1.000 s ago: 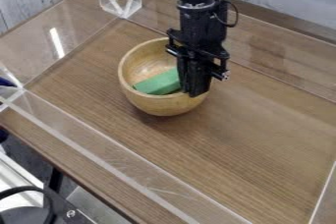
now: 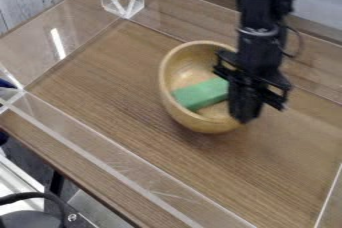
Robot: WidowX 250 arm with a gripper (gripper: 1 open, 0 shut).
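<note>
A wooden bowl (image 2: 187,67) stands on the wooden table, tilted somewhat, with a green block (image 2: 199,94) inside it. My black gripper (image 2: 241,100) reaches down from the top right to the bowl's right side, at or over its rim. The arm is blurred, and I cannot tell whether the fingers are open or shut, or what is between them.
A clear plastic V-shaped corner piece (image 2: 122,0) stands at the back left. Black cables (image 2: 34,204) lie at the bottom left edge. The wooden table (image 2: 94,122) is clear to the left and in front of the bowl.
My gripper and the bowl with the green block have shifted to the right and down toward the front, and the bowl appears more tilted.
</note>
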